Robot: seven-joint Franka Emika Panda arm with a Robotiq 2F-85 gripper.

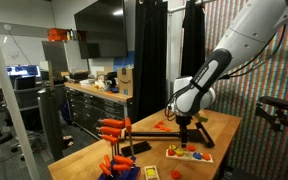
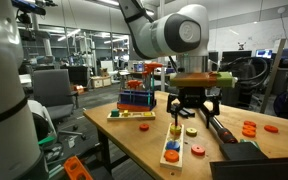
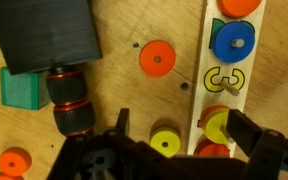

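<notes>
My gripper stands open above the table, with no disc held between its fingers. On the right of the wrist view lies a pale peg board. A blue disc sits around one peg, and a yellow disc with red beneath it is further down, partly covered by my right finger. An orange-red disc is cut off at the top. Loose on the table are a red disc and a yellow disc, both apart from the board. In exterior view 2 the board lies below the gripper.
A black device and a green block are left in the wrist view. Several red discs lie on the right of the table in exterior view 2. An orange-piece stand occupies the table's near left in exterior view 1.
</notes>
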